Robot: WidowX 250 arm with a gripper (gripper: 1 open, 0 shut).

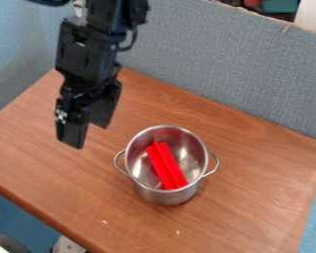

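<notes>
A steel pot point(190, 190) with two wire handles stands on the wooden table point(68, 168), right of centre. In it lies a red oblong object point(165, 164), leaning along the pot's length. The black gripper point(82, 121) hangs above the table to the upper left of the pot, open, with nothing seen between its fingers.
Grey padded walls point(233, 74) border the table at the back and left. A blue tape strip point(315, 219) lies at the right edge. The table's left is clear. Small items show beyond the back wall and at the bottom left corner.
</notes>
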